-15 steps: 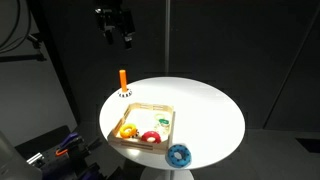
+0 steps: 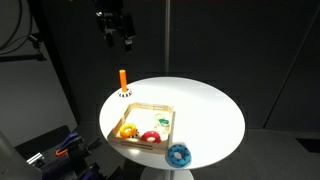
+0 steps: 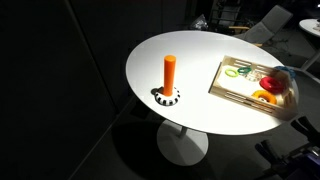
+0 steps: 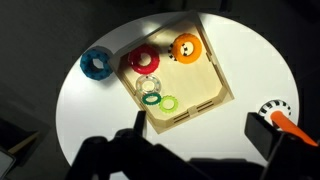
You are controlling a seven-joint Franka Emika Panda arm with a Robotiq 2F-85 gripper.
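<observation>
High above the white table, my gripper (image 2: 119, 42) hangs empty, its two dark fingers wide apart; the wrist view shows the gripper open too. An orange post (image 2: 123, 79) stands upright on a black-and-white base (image 3: 165, 97), with no ring around it. In the wooden box lie an orange ring (image 4: 187, 47), a red ring (image 4: 154, 62), a clear ring (image 4: 141, 88), a dark green ring (image 4: 152, 99) and a light green ring (image 4: 169, 110). A blue ring (image 2: 179, 155) rests outside the box near the table's edge.
The shallow wooden box (image 4: 219, 99) sits near one side of the round white table (image 2: 215, 110). Clear tabletop lies between box and post and across the far side. Dark curtains stand behind.
</observation>
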